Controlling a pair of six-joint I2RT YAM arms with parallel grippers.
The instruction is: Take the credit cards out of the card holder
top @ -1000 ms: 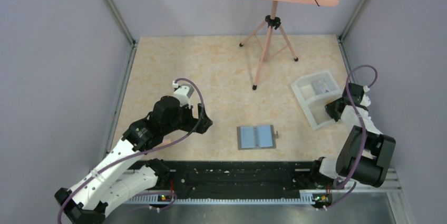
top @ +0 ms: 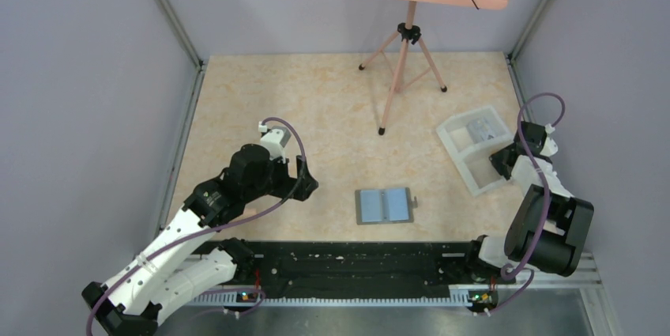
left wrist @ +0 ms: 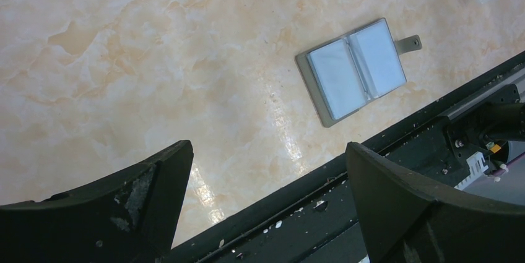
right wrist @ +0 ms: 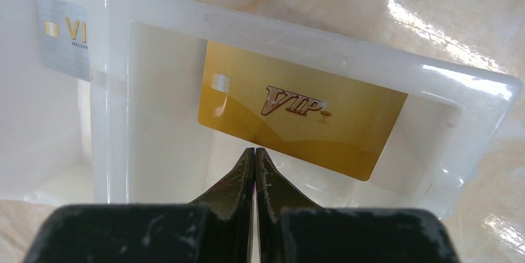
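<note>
The card holder (top: 384, 205) lies opened flat near the table's front edge, its two light blue sleeves facing up; its strap (left wrist: 408, 44) sticks out on the right. In the right wrist view a gold VIP card (right wrist: 297, 111) rests in one compartment of the white tray (right wrist: 309, 34), and a silver card (right wrist: 62, 46) lies in the other compartment. Over the gold card's compartment, my right gripper is shut with nothing showing between its fingers. My left gripper stands open and empty over bare table, left of the holder.
A pink tripod (top: 404, 59) stands at the back, centre-right. The table's middle and left are bare. A black rail (top: 340, 261) runs along the front edge, and a grey wall rises close beside the right arm.
The right gripper has shifted very slightly over the tray. The left arm, the tray and the card holder look unmoved.
</note>
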